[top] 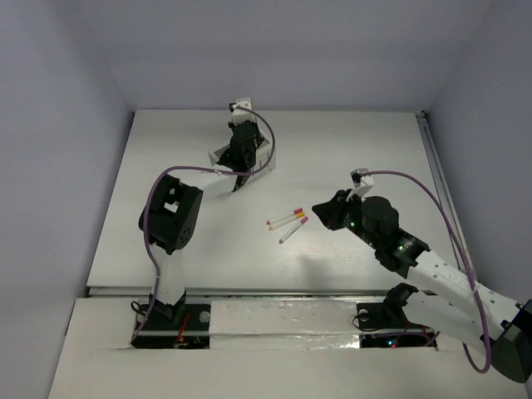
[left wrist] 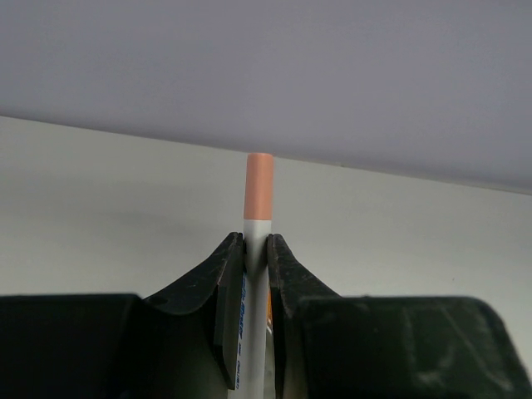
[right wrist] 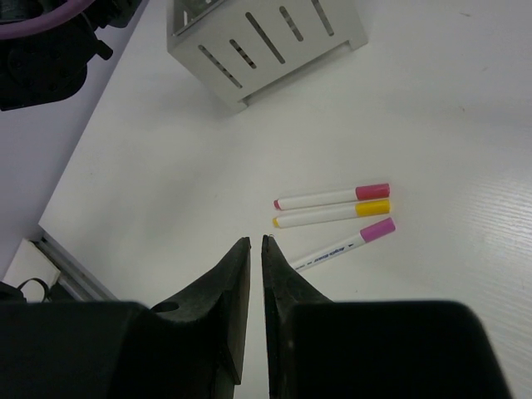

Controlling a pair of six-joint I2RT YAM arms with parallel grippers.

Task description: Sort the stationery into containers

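In the left wrist view a white marker with a salmon-orange cap (left wrist: pixel 258 187) stands nearly upright, cap up. My left gripper is shut on its body. From above, that gripper is over the white slotted container (right wrist: pixel 299 54); the arm hides most of the opening, so how far the marker sits inside cannot be told. Three markers lie loose on the table: pink-capped (right wrist: pixel 371 192), yellow-capped (right wrist: pixel 373 208) and purple-capped (right wrist: pixel 378 230). Just right of them in the top view, my right gripper is shut with nothing between its fingers.
Something orange (left wrist: pixel 269 309) shows behind the held marker, too hidden to name. The white table (top: pixel 357 158) is clear on its far right side. Grey walls stand behind and at both sides.
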